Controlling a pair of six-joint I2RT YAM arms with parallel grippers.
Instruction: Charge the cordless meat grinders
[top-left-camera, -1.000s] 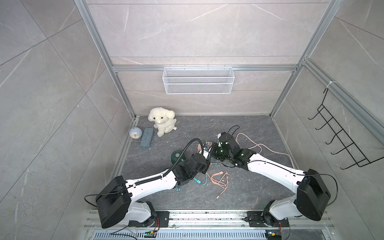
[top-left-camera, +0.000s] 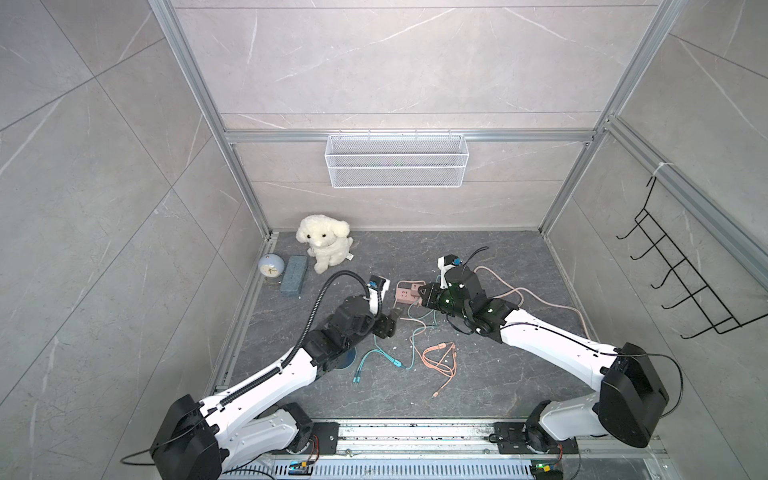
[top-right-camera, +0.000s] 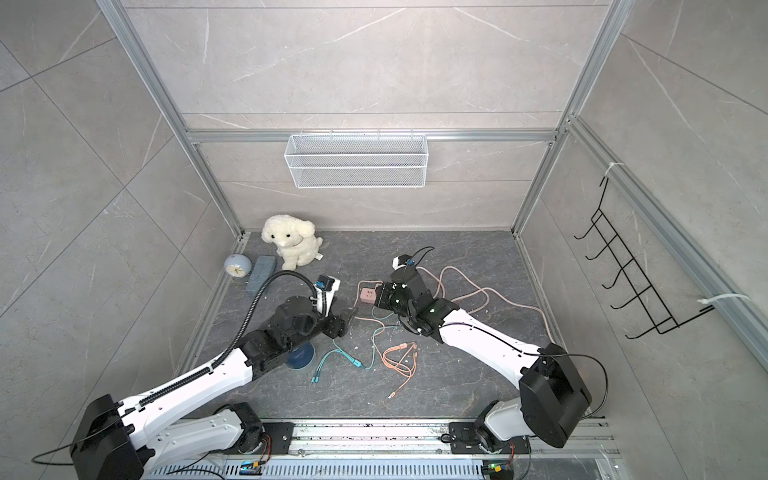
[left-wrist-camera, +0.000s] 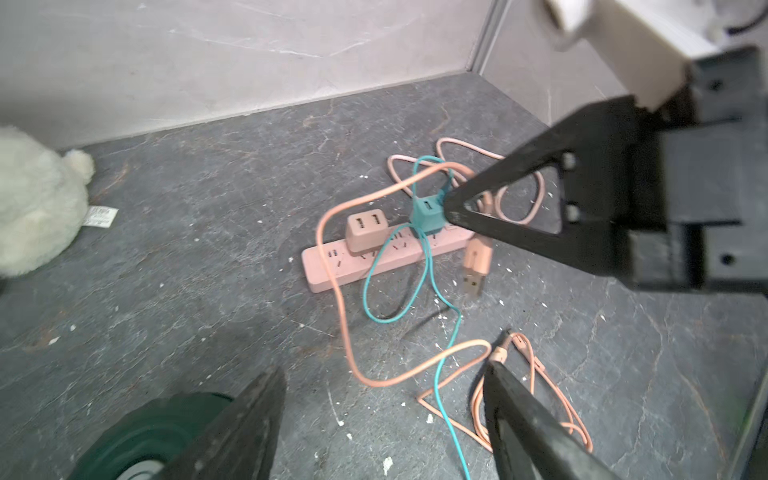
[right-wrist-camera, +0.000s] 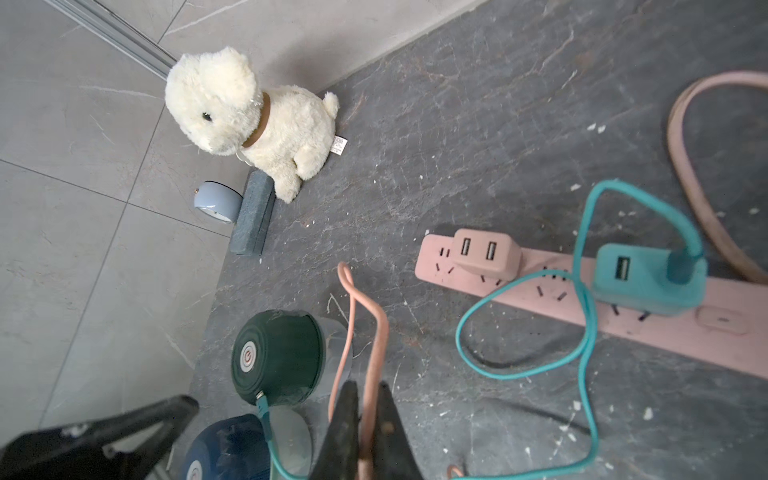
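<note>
My right gripper is shut on a pink USB cable, its plug (left-wrist-camera: 476, 260) dangling below, above the pink power strip (right-wrist-camera: 720, 336). On the strip sit a pink two-port adapter (right-wrist-camera: 485, 254) and a teal adapter (right-wrist-camera: 648, 278) with a teal cable in it. My left gripper is open, left of the strip. The green grinder (right-wrist-camera: 276, 356) and blue grinder (right-wrist-camera: 228, 448) stand to the left, a teal plug at the green one's front. A coiled orange cable (top-right-camera: 400, 360) lies in front.
A white plush dog (top-left-camera: 324, 240), a round clock (top-left-camera: 270, 266) and a grey-blue block (top-left-camera: 293, 276) occupy the back left. A wire basket (top-left-camera: 396, 160) hangs on the back wall, a hook rack (top-left-camera: 676, 264) on the right.
My left arm has pulled back to the left from the strip, uncovering the pink adapter. My right arm has shifted slightly up and right, holding the cable.
</note>
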